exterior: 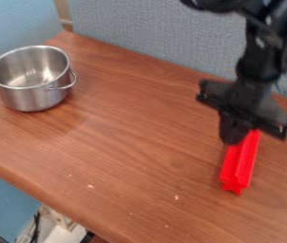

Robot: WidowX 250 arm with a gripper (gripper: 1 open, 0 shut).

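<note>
A red bar-shaped object (240, 165) lies on the wooden table on the right, pointing toward the front. Over its far end is my dark gripper (235, 125), blurred. The frame does not show clearly whether its fingers are open or shut, or whether they touch the bar.
A steel pot (32, 81) stands at the left of the table (121, 161). The middle of the table is clear. A grey padded wall (172, 33) runs along the back, and the table's front left edge drops to a blue floor.
</note>
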